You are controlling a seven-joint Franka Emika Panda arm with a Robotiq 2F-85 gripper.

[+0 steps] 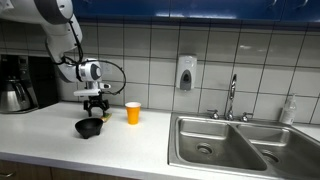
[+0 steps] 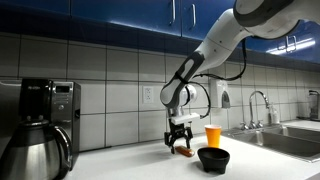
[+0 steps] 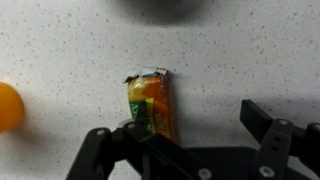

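A wrapped snack bar (image 3: 150,98), orange and brown, lies on the speckled counter in the wrist view. Its lower part is hidden under one of my gripper's dark fingers (image 3: 130,150). My gripper is open, and bare counter shows between its fingers; the other finger stands well to the right of the bar. In exterior view 2, the gripper (image 2: 180,136) hangs just above the bar (image 2: 184,151). Nothing is held.
A black bowl (image 1: 89,128) stands in front of the gripper, and an orange cup (image 1: 133,114) to its right. The coffee maker (image 2: 42,130) is at the left. Beyond the cup, the counter is clear up to the sink (image 1: 230,145).
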